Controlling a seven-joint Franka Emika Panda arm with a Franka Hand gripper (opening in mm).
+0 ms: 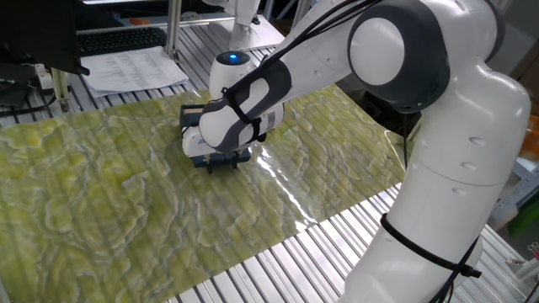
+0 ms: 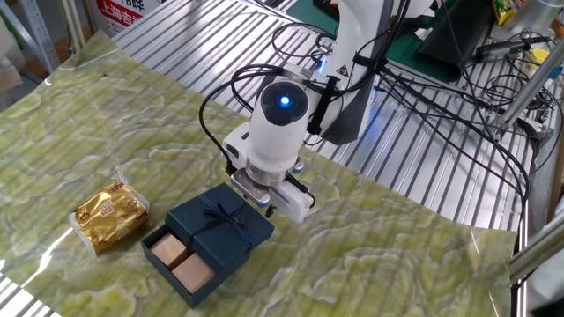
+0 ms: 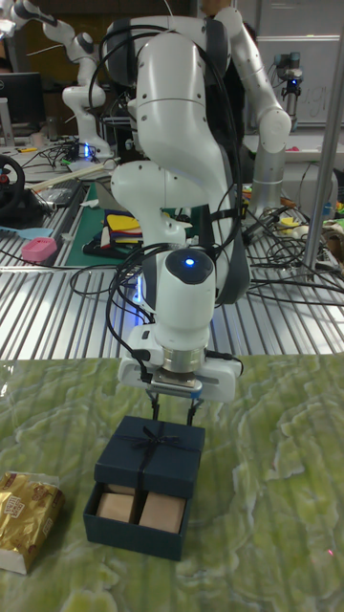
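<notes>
A dark blue gift box (image 3: 132, 537) stands on the green mat, its ribboned lid (image 3: 153, 454) sitting shifted back so that the front stays uncovered. Two tan blocks show inside, one of them the right-hand block (image 3: 161, 511). In exterior view 2 the same lid (image 2: 211, 231) covers the rear part of the box (image 2: 194, 295). My gripper (image 3: 173, 412) is at the lid's rear edge, its two fingers apart and open. Whether the fingertips touch the lid cannot be told. From exterior view 1, my arm hides most of the lid (image 1: 222, 159).
A gold foil packet (image 2: 112, 217) lies beside the box, on its left in exterior view 3. The mat (image 2: 388, 264) is bare on the box's other side. Papers (image 1: 135, 71) and a keyboard (image 1: 120, 39) lie beyond the mat's edge.
</notes>
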